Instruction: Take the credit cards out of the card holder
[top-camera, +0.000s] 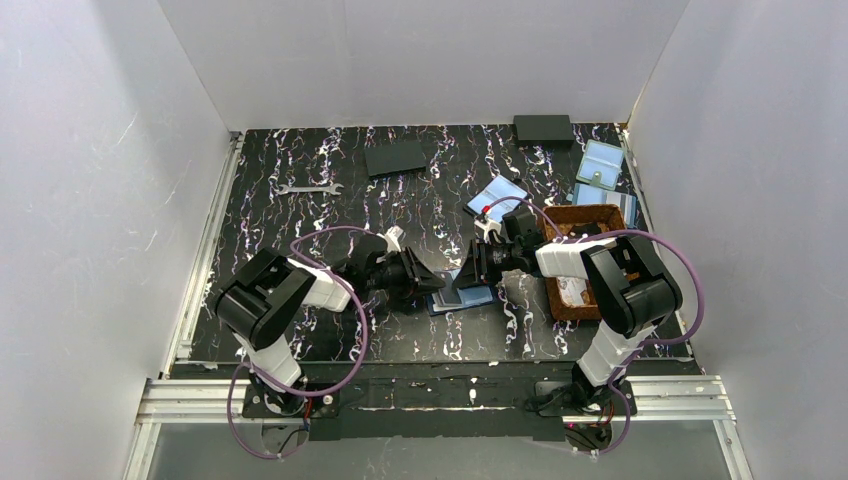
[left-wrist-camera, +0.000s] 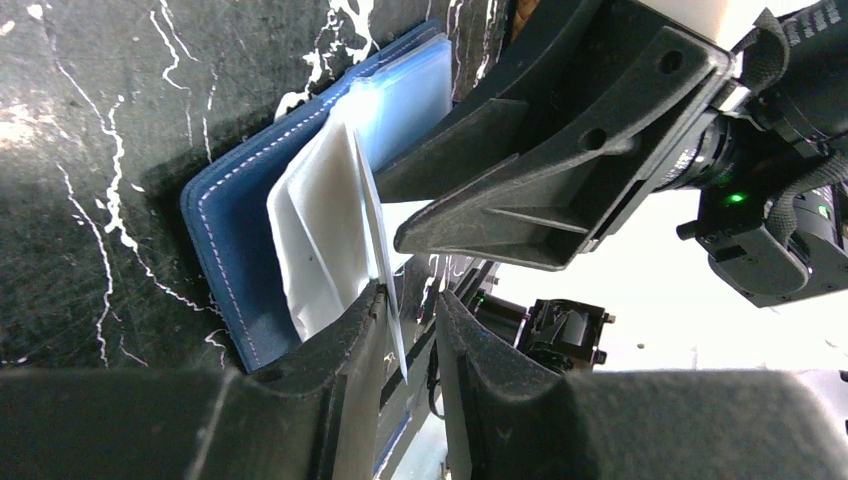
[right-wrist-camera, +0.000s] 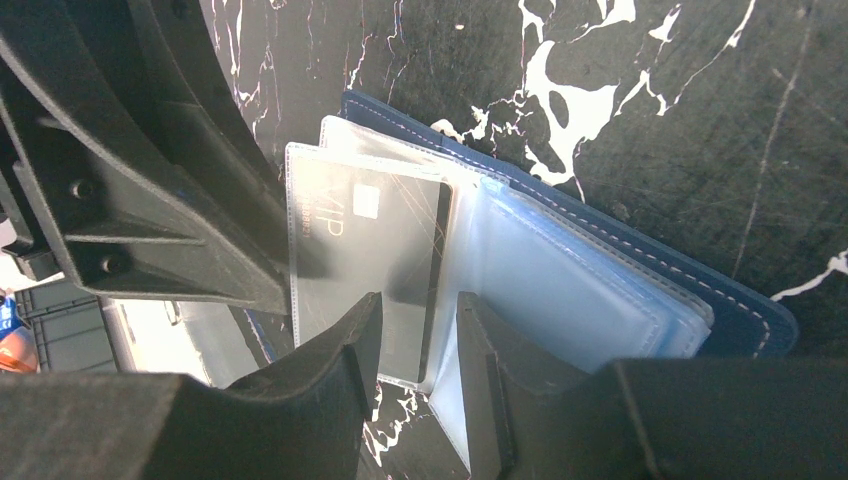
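A blue card holder (top-camera: 472, 298) with clear sleeves lies open on the marble table between both grippers. A grey card (right-wrist-camera: 340, 250) sits among the sleeves (right-wrist-camera: 560, 280), seen flat in the right wrist view and edge-on in the left. My left gripper is part open at the card's edge, one finger against it. My right gripper is part open, its fingertips over the card's edge and the adjoining sleeve. Whether either grips anything is unclear.
A brown box (top-camera: 560, 310) stands right, under the right arm. Another holder (top-camera: 495, 190), blue cases (top-camera: 600, 160), dark slabs (top-camera: 395, 157) (top-camera: 542, 128) and a wrench (top-camera: 310, 190) lie farther back. The table's back left has a wrench on it.
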